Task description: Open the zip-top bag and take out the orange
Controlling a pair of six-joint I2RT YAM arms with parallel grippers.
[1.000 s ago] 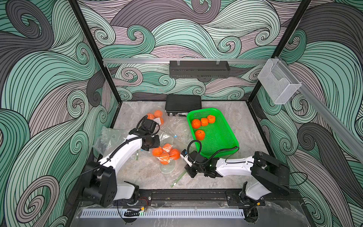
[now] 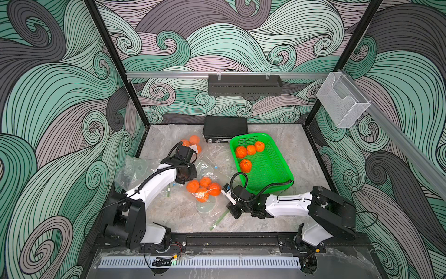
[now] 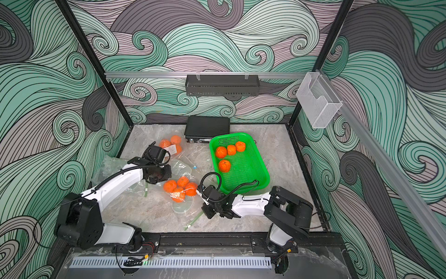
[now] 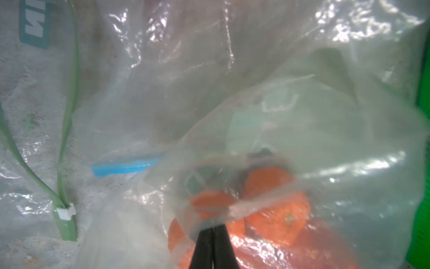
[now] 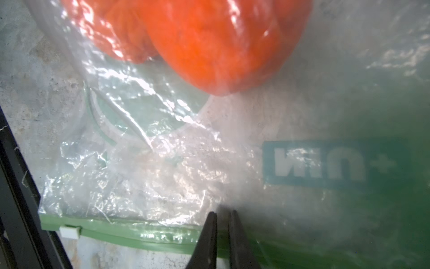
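Oranges (image 2: 204, 183) lie inside a clear zip bag (image 5: 313, 112) at the middle front, its green zip strip (image 5: 134, 228) along the near edge. My right gripper is at that strip, shut, apparently pinching the bag's plastic. My left gripper is shut at the plastic over the oranges; whether it pinches any film I cannot tell. A second bag of oranges (image 3: 172, 141) lies at the back left, partly behind the left arm in the top views.
A green basket (image 2: 271, 172) holding several oranges stands right of the bag. A black case (image 2: 225, 125) is at the back, empty plastic bags (image 2: 130, 172) at the left. The table's back right is clear.
The right arm is unchanged.
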